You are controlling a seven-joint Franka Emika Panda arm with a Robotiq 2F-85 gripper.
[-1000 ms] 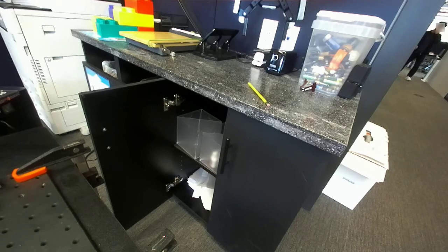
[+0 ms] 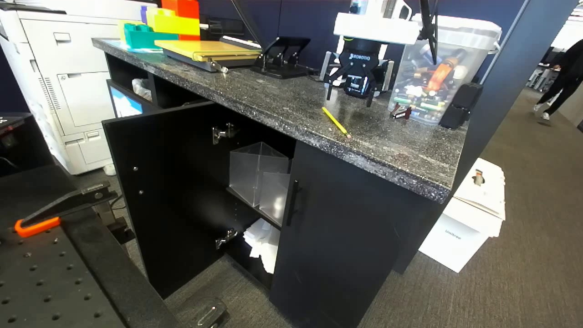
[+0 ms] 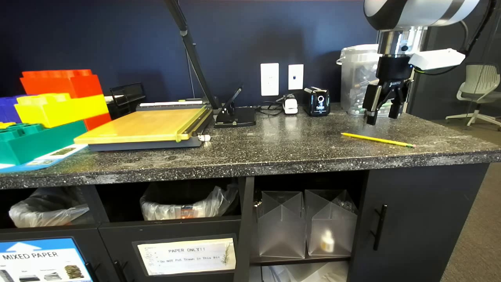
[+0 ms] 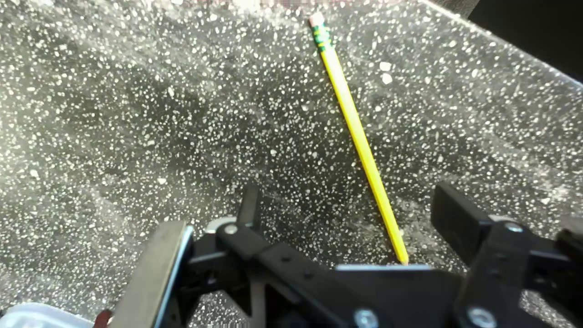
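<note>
A yellow pencil (image 2: pixel 335 122) with a pink eraser lies flat on the dark speckled counter (image 3: pixel 282 159). Above and behind it in the first exterior view hangs my gripper (image 2: pixel 348 99), pointing down with its fingers apart. The second exterior view has the gripper (image 3: pixel 386 117) over the counter near the pencil (image 3: pixel 378 139), not touching it. Seen from the wrist, the pencil (image 4: pixel 358 136) runs from the eraser at the top down to its tip, which shows between the spread fingers of the open gripper. Nothing is held.
A clear bucket of batteries (image 2: pixel 437 71) stands close to the gripper at the back right. A black pencil sharpener (image 3: pixel 317 101) sits by the wall. Leftward are a yellow paper cutter (image 3: pixel 150 124) and large toy bricks (image 3: pixel 61 105). The counter front is clear, with a cabinet door (image 2: pixel 169 202) open below.
My gripper has come down from the top of the first exterior view to low over the counter, now covering the sharpener. The pencil lies where it was.
</note>
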